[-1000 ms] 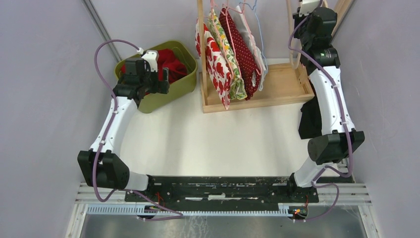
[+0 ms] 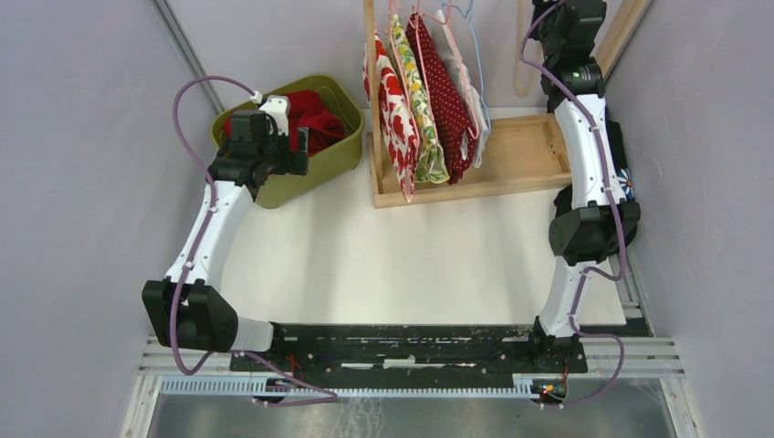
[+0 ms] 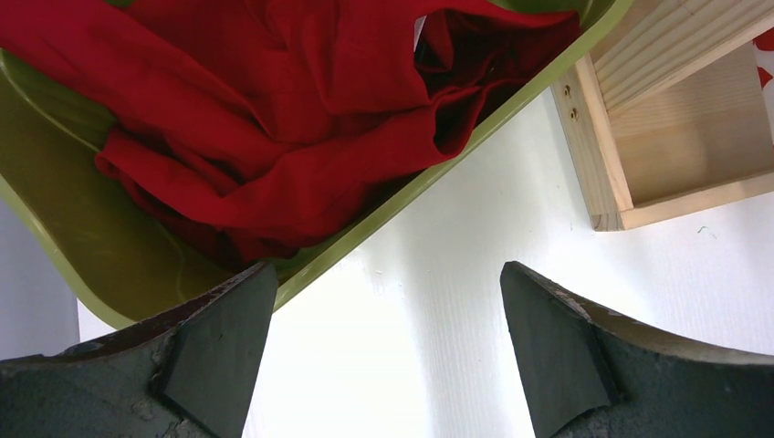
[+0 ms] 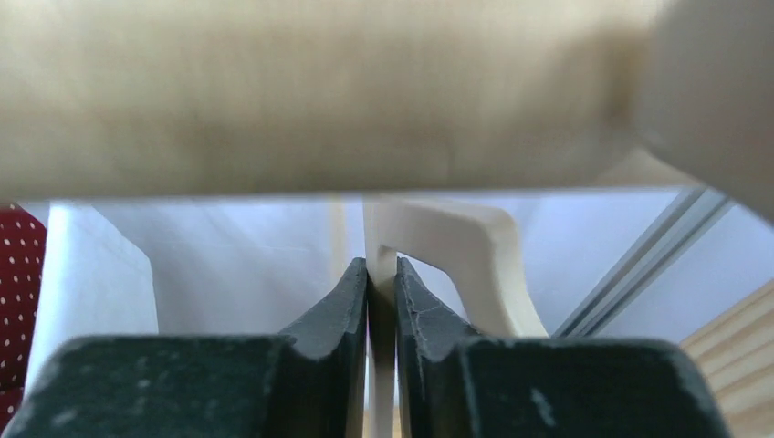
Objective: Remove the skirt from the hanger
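Observation:
A cream hanger (image 4: 497,260), bare of any garment where it shows, is up by the rack's wooden rail (image 4: 274,109). The closely set fingers of my right gripper have its upright strip between them. In the top view the hanger (image 2: 523,78) hangs left of the right arm, whose fingertips are out of sight. Crumpled red cloth (image 3: 301,137) lies in the olive bin (image 3: 32,219). My left gripper stands open by the bin's near rim, empty. I cannot tell which cloth is the skirt.
On the rack's left side hang several garments, among them a red-and-white one (image 2: 400,128) and a dark red dotted one (image 2: 447,100). The wooden rack base (image 2: 525,151) is bare at right. Dark cloth (image 2: 566,210) lies beside it. The tabletop (image 2: 392,265) in front is clear.
The right arm has moved left and farther back, taking the hanger left with it. The hanging garments have swung slightly left. My left arm is nearly still.

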